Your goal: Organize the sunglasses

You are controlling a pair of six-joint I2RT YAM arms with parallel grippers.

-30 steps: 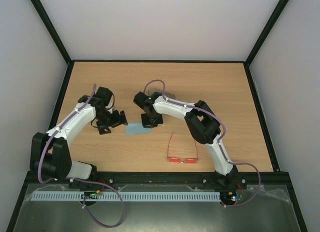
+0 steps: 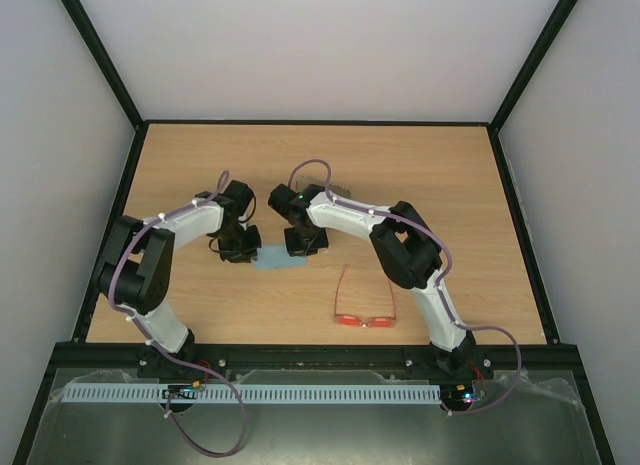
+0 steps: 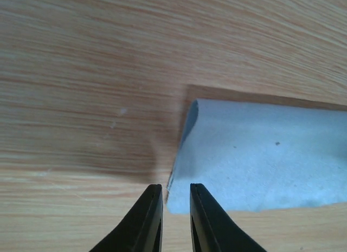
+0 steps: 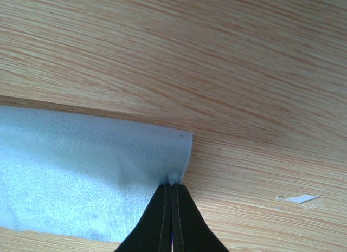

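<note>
A light blue cloth [image 2: 279, 257] lies on the table between my two grippers. In the left wrist view, my left gripper stands partly open at the left edge of the cloth [image 3: 255, 154], a narrow gap between its fingers. My right gripper is shut on the right edge of the cloth [image 4: 92, 170], which puckers at the fingertips. The sunglasses [image 2: 365, 321], with red lenses and thin red temples spread open, rest near the front of the table, right of the cloth.
Behind the right gripper, a greyish box-like object [image 2: 338, 189] is partly hidden by the arm. The back and right of the wooden table [image 2: 430, 165] are otherwise clear. A dark frame [image 2: 320, 353] runs along the front edge.
From wide open, my left gripper has narrowed its fingers and moved right to the cloth's left edge. The right arm is almost still; the cloth has shifted very slightly right.
</note>
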